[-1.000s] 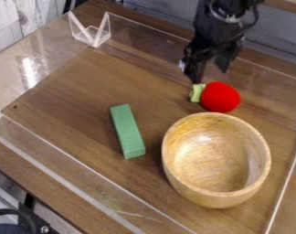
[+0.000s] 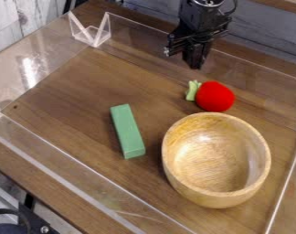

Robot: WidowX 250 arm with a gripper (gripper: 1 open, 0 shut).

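The black gripper (image 2: pixel 191 49) hangs at the top centre, above and behind a round red object (image 2: pixel 216 97) with a small pale green piece (image 2: pixel 192 91) at its left. Whether its fingers are open is too small to tell. A wooden bowl (image 2: pixel 216 188) sits at the lower right. A green block (image 2: pixel 127 129) lies left of the bowl.
The wooden tabletop (image 2: pixel 65 110) is clear on the left. A clear plastic piece (image 2: pixel 92 29) stands at the back left. A wall runs along the back, and clear rims edge the table.
The gripper has moved up and back, away from the red object. The red object has shifted slightly left; the bowl and green block look unmoved.
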